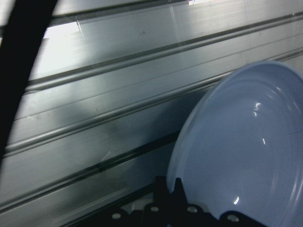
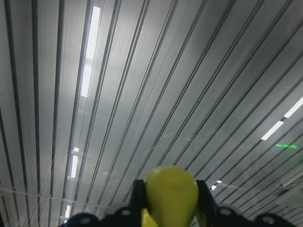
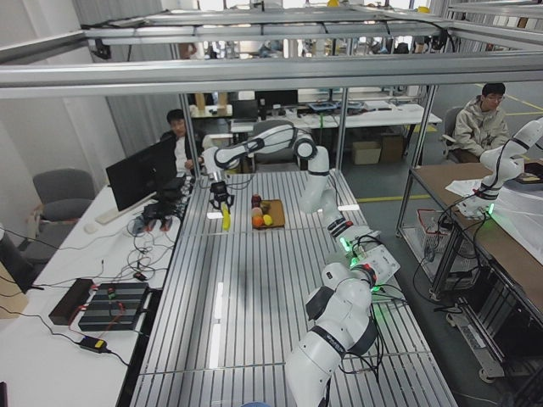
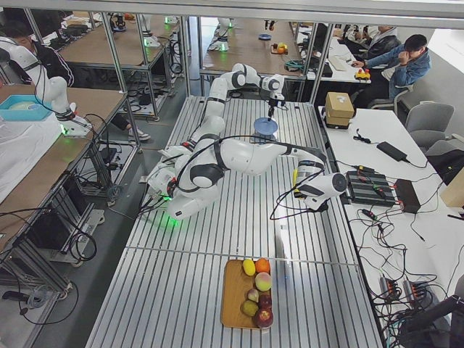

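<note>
In the left wrist view, a blue plate (image 1: 236, 146) fills the right side, with my left gripper at its rim; whether the fingers grip it is unclear. The camera right view shows this plate (image 4: 265, 127) under my left gripper (image 4: 270, 116) at the far end. My right gripper (image 3: 221, 203) is shut on a yellow banana (image 3: 226, 219), held beside the fruit tray. The banana (image 2: 171, 194) also sits between its fingers in the right wrist view.
A wooden tray (image 4: 234, 308) of mixed fruit lies on the slatted metal table (image 4: 174, 290). The middle of the table is largely clear. White side tables with cables and black boxes line one edge; metal frame posts stand around.
</note>
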